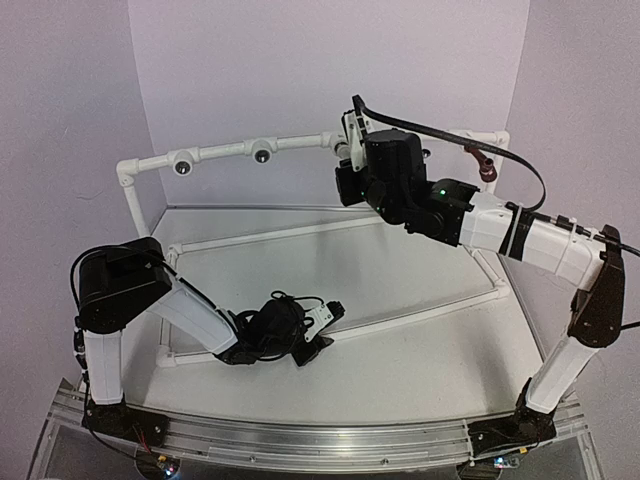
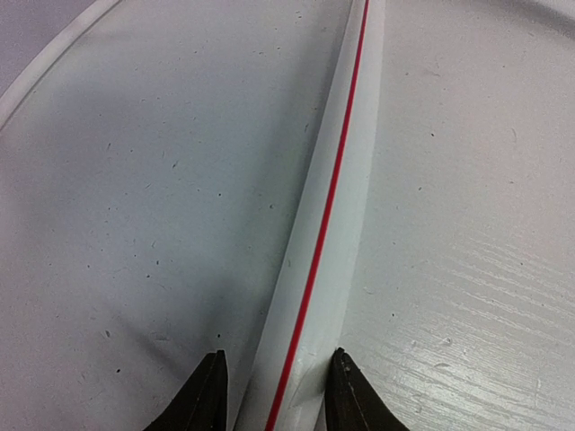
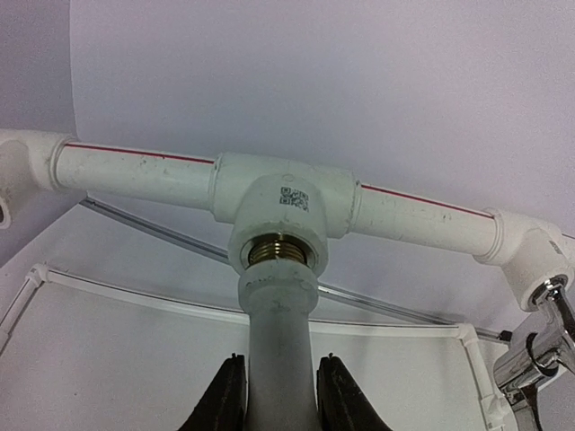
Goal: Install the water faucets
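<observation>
In the right wrist view, a plain whitish cylindrical piece (image 3: 280, 359), probably a faucet, stands between the fingers of my right gripper, which is shut on it. The rounded end of the piece meets the lower part of a white tee's opening (image 3: 292, 211). Brass threads (image 3: 277, 248) show above that end; how deep it sits is hard to tell. My left gripper is shut on the white frame pipe with a red stripe (image 2: 323, 224), low at the front. A chrome faucet (image 3: 526, 359) hangs from the tee to the right.
Two open tees (image 1: 183, 163) (image 1: 262, 153) face forward on the upper pipe's left half. A dark red faucet (image 1: 485, 164) is at the right end. My right arm covers part of the upper pipe. The white board (image 1: 400, 375) is otherwise bare.
</observation>
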